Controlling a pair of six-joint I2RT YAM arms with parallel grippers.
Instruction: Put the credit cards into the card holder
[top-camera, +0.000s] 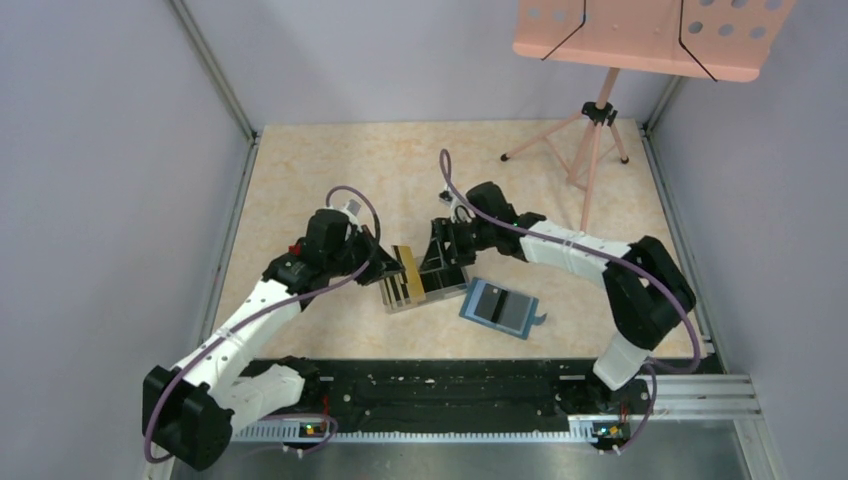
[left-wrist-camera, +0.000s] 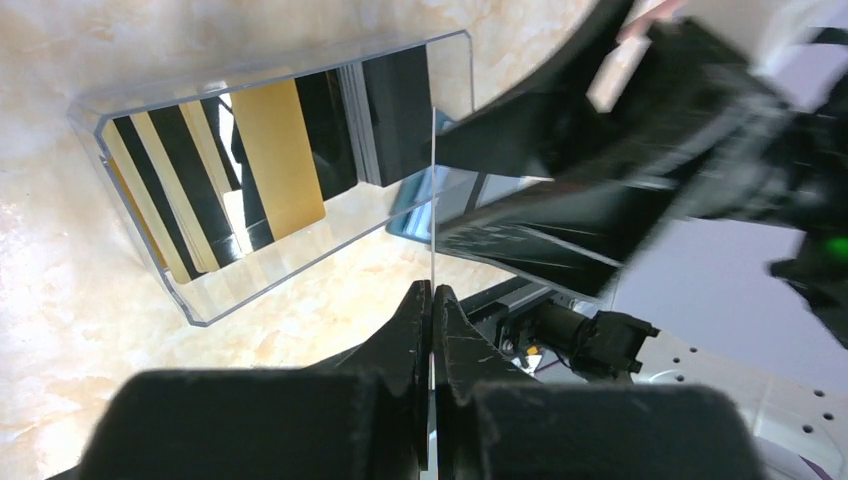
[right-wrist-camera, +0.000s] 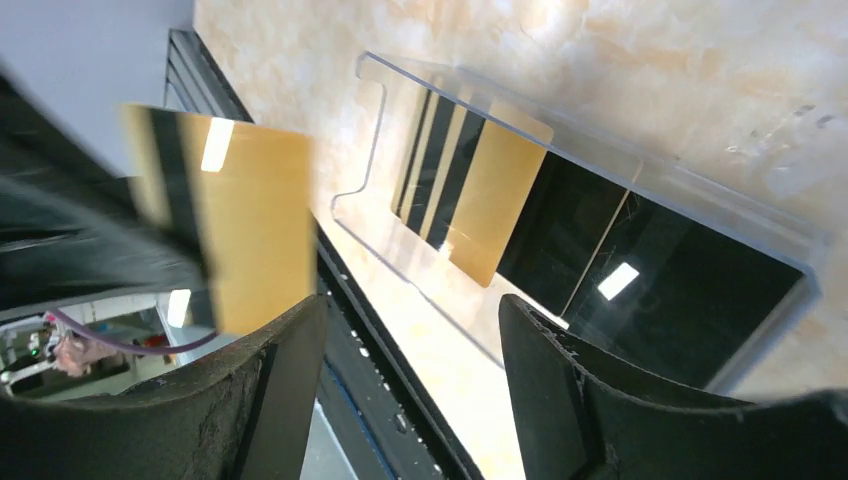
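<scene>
My left gripper is shut on a thin card (left-wrist-camera: 433, 200), edge-on in the left wrist view; in the right wrist view its gold-and-black face (right-wrist-camera: 250, 230) is blurred at left. Below it, the clear card holder (left-wrist-camera: 250, 285) contains several black and gold cards (left-wrist-camera: 275, 150). My right gripper is open over the holder, nothing visible between its fingers. In the top view both grippers meet closely around the holder.
A blue-edged card wallet (top-camera: 498, 308) lies right of the holder. A pink stand (top-camera: 590, 150) occupies the back right. The back left and middle table are clear.
</scene>
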